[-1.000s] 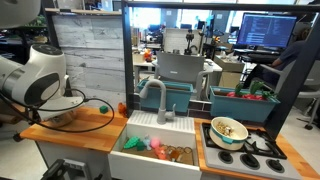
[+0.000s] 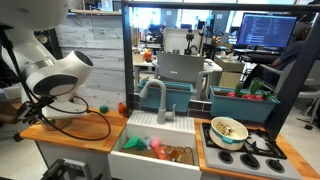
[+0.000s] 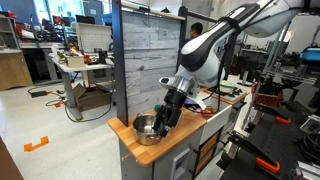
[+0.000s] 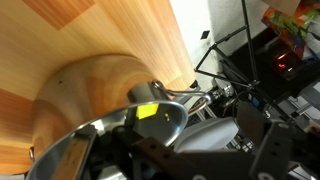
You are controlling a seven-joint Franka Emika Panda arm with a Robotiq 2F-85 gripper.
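Observation:
A shiny metal pot [image 3: 149, 124] sits on the wooden counter near its end. In the wrist view, the curved side of the pot [image 4: 100, 80] reflects the wood, and its rim and a metal handle show close to the camera. My gripper [image 3: 161, 128] is down at the pot's rim, on the side nearer the arm. It is open; the frames do not show clearly whether its fingers touch the rim. In the first exterior view, the white arm and cables largely cover the pot and the fingers.
To the right lies a white sink [image 2: 150, 165] with colourful items under a faucet [image 2: 160, 100]. Beyond it, a pale pot [image 2: 229, 131] stands on the stove [image 2: 245, 155]. Small vegetables [image 2: 122, 108] sit at the counter's back. Counter between arm and sink is clear but for a small green item and an orange one.
Over the last second the arm's white wrist section has shifted to the right and tilted over the counter's left end. Compared with about a second ago, the arm has shifted.

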